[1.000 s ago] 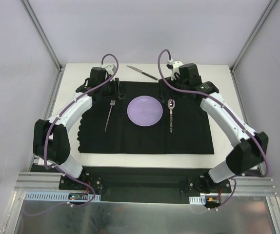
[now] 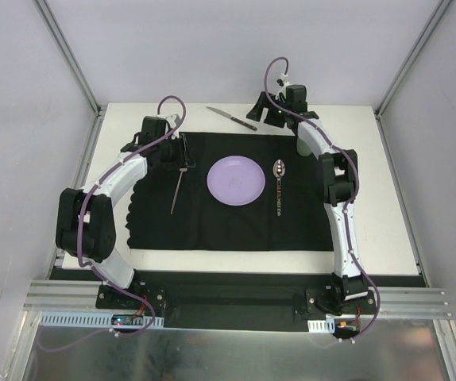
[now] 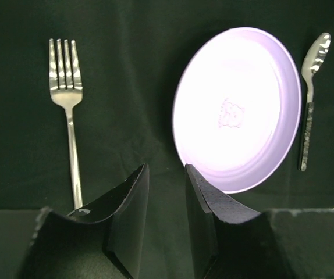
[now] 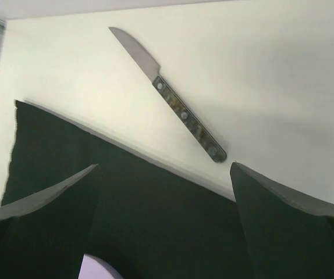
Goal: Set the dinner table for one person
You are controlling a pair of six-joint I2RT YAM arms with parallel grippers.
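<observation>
A purple plate point(image 2: 236, 180) lies mid-mat, with a fork point(image 3: 66, 93) on its left and a spoon point(image 2: 279, 189) on its right. My left gripper is part open over the mat near the fork, nothing between its fingers. A knife point(image 4: 181, 110) with a dark handle lies on the white table just beyond the mat's back edge. My right gripper stands open beside the knife's handle end, at the back of the table in the top view.
The dark mat point(image 2: 228, 230) covers most of the white table point(image 2: 387, 238). A pale green object point(image 2: 303, 148) is partly hidden under the right arm. Walls surround the table at back and sides.
My right arm has swung toward the back of the table, its gripper moving beyond the mat near the knife. The left arm has shifted slightly.
</observation>
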